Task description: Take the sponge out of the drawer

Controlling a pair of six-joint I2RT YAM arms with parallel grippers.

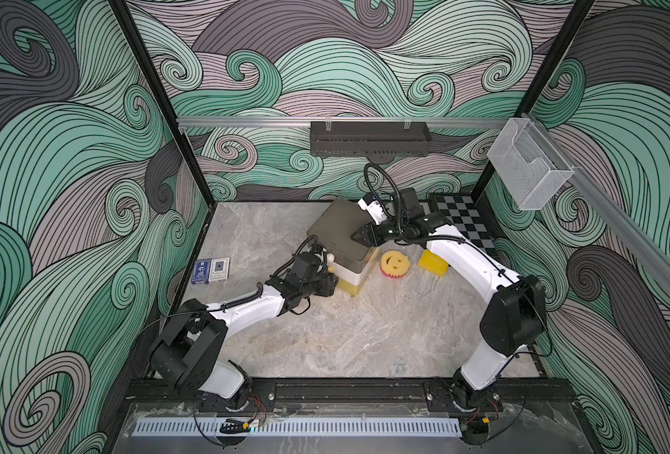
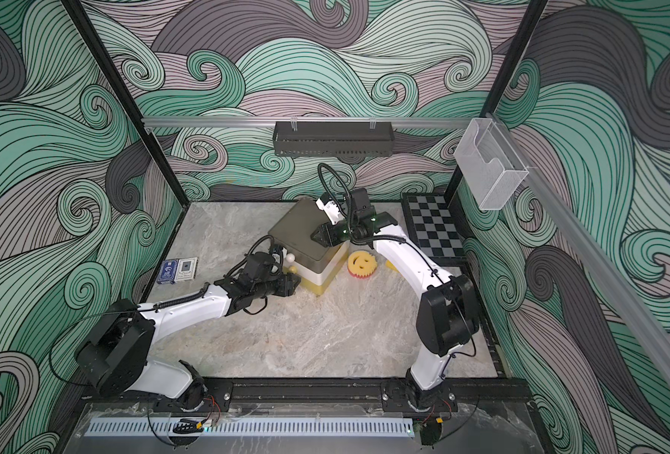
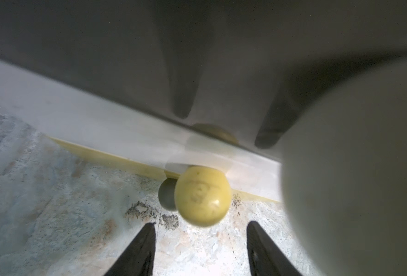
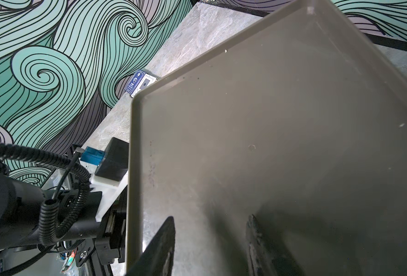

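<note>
A small drawer unit [image 1: 342, 230] stands on the table, with a grey-brown top, a white drawer [image 2: 313, 269] and a yellow drawer [image 2: 316, 286] below. All its drawers look closed; no sponge shows inside. In the left wrist view, my left gripper is open at the unit's front, its fingers [image 3: 139, 250] to either side of the yellow knob [image 3: 202, 196] and apart from it. A pale knob [image 3: 355, 174] looms blurred at the right. My right gripper is part open, low over the unit's top [image 4: 258, 138], holding nothing.
A yellow block [image 1: 433, 262] and a round smiling yellow-red item [image 1: 394, 264] lie right of the unit. Card boxes [image 1: 210, 271] lie far left; a checkered board [image 2: 431, 227] is at the back right. The front of the table is clear.
</note>
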